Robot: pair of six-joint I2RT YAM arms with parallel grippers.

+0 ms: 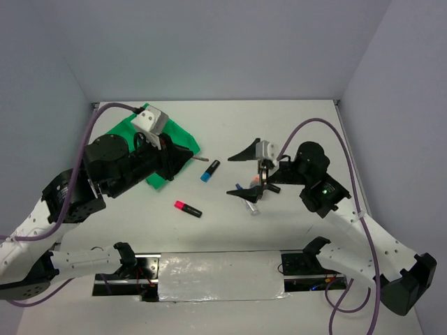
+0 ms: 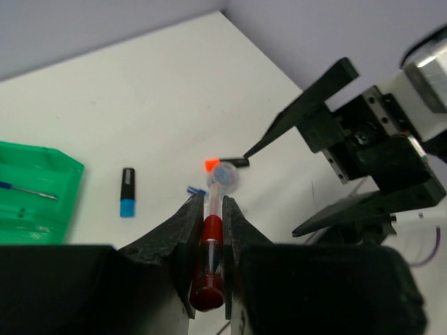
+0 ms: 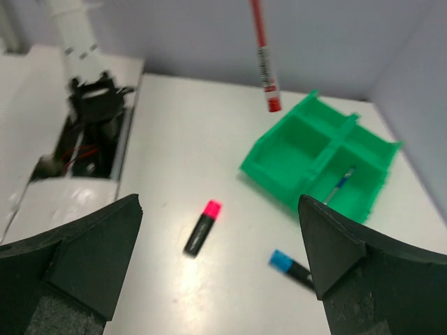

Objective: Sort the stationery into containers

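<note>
A slim pen with red and clear parts [image 2: 209, 244] is clamped in my left gripper [image 1: 188, 156], its end poking out to the right in the top view. That gripper is raised over the right side of the green compartment tray [image 1: 184, 138] and hides much of it. My right gripper [image 1: 230, 176] stands wide open and empty, facing left. A blue-capped black marker [image 1: 209, 171] and a pink-capped black marker [image 1: 188, 209] lie on the table. A thin blue pen [image 3: 340, 183] rests in a tray compartment in the right wrist view.
Beneath the right gripper lie a blue-capped clear tube [image 1: 250, 205], a clear round roll [image 2: 225, 178] and an orange-ended black marker [image 2: 234, 162], partly hidden from above. The table's back right [image 1: 300, 122] is bare. Walls enclose the back and sides.
</note>
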